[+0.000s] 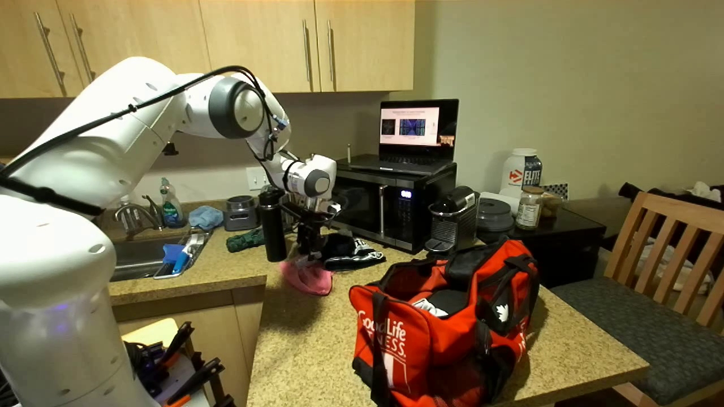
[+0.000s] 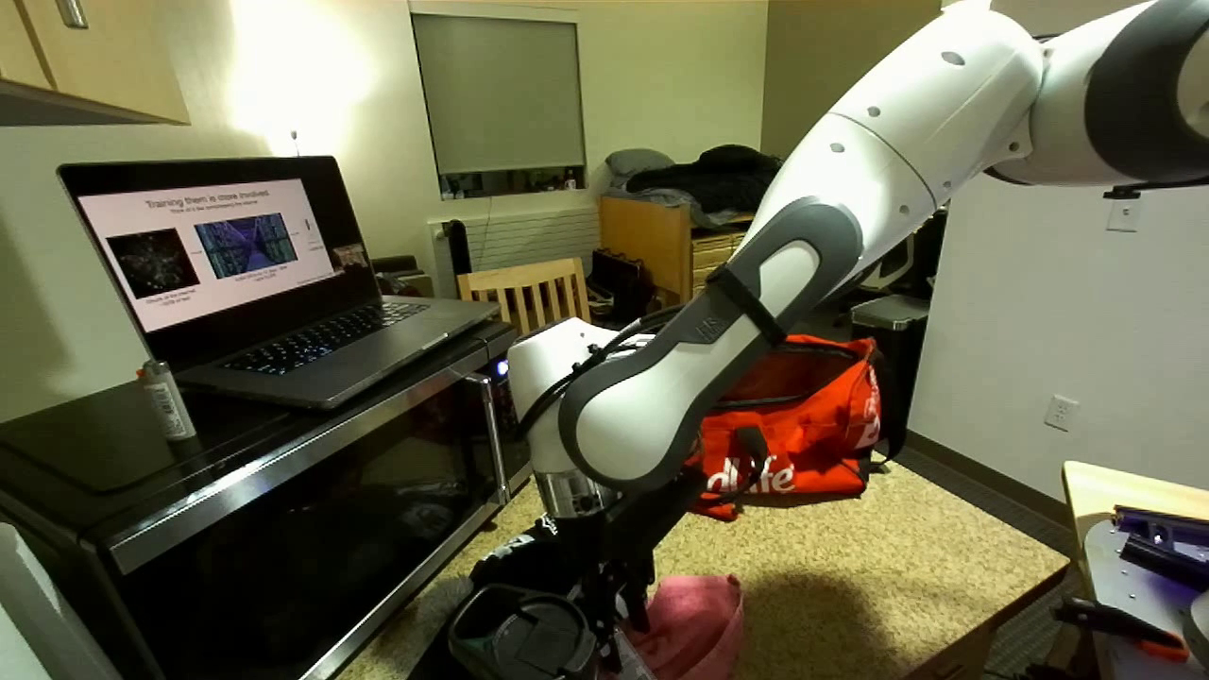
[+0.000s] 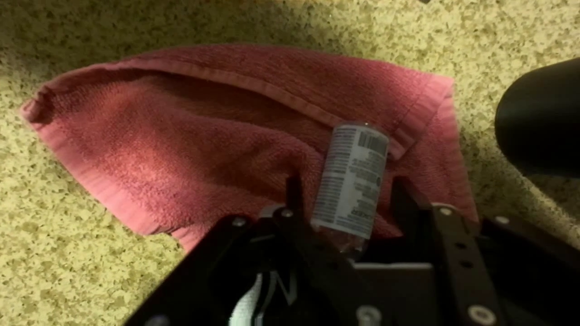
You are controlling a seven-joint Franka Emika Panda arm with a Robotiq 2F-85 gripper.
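Note:
In the wrist view, a small clear bottle (image 3: 353, 179) with a white printed label lies on a crumpled pink cloth (image 3: 179, 146). My gripper is over it, one finger on each side of the bottle. Some pink cloth shows between the bottle and each finger, so the fingers stand open around it; the bottle's near end is hidden by the gripper. Exterior view 1 has the gripper (image 1: 310, 254) low above the pink cloth (image 1: 307, 278), pointing down. From the other side, the cloth (image 2: 697, 629) is partly behind the gripper.
Close beside the cloth stands a tall black flask (image 1: 273, 227). Dark clothing (image 1: 353, 254) lies behind, against the microwave (image 1: 380, 207). An open red sports bag (image 1: 400, 339) with dark contents sits at the counter's front right. The counter (image 1: 298, 346) left of the bag is bare.

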